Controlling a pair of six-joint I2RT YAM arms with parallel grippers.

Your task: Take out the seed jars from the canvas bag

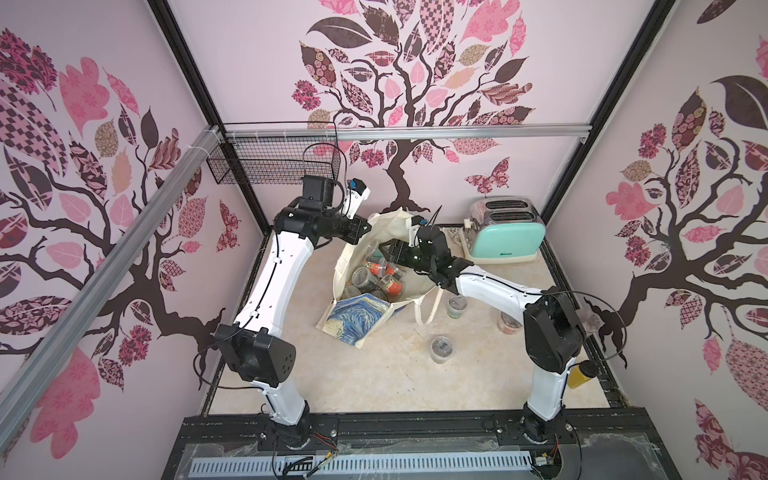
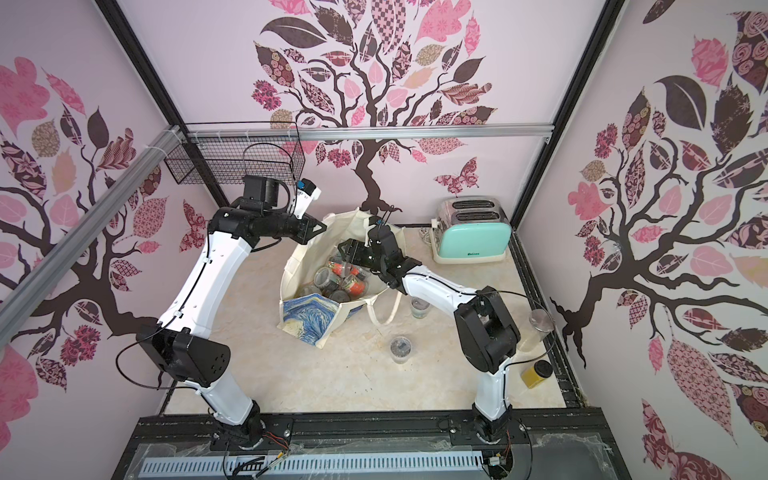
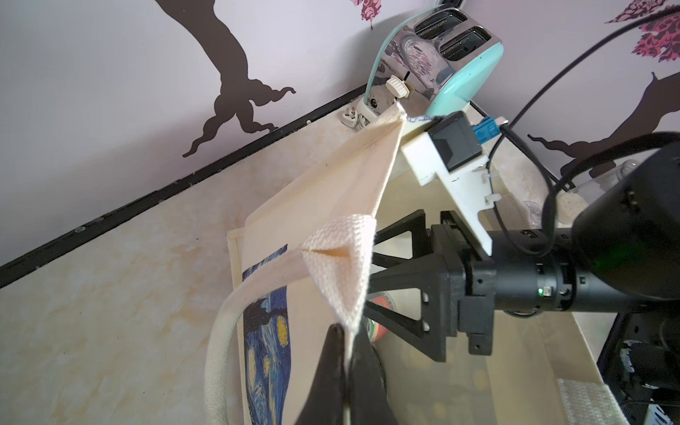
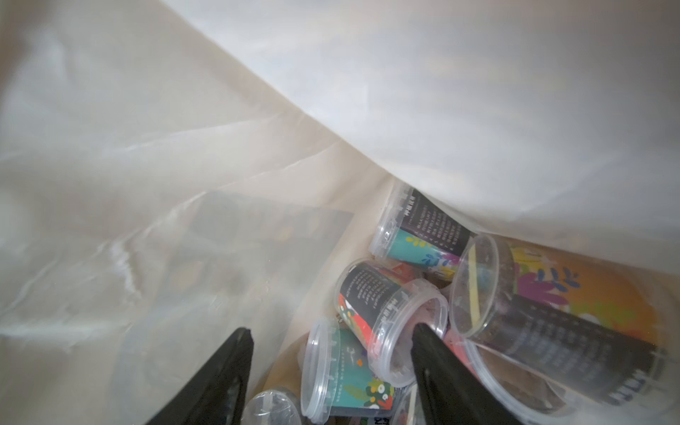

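Observation:
The cream canvas bag (image 1: 352,316) stands mid-table, open, with several clear seed jars (image 4: 552,318) with coloured labels inside. My left gripper is shut on the bag's woven strap (image 3: 340,269) at the upper left rim. My right gripper reaches into the bag, its fingers apart above the jars.
A mint toaster (image 2: 472,240) stands at the back right. A few jars (image 2: 400,349) stand outside the bag, in front and to the right. A yellow-labelled jar (image 2: 536,373) is near the right edge. The left table is fairly clear.

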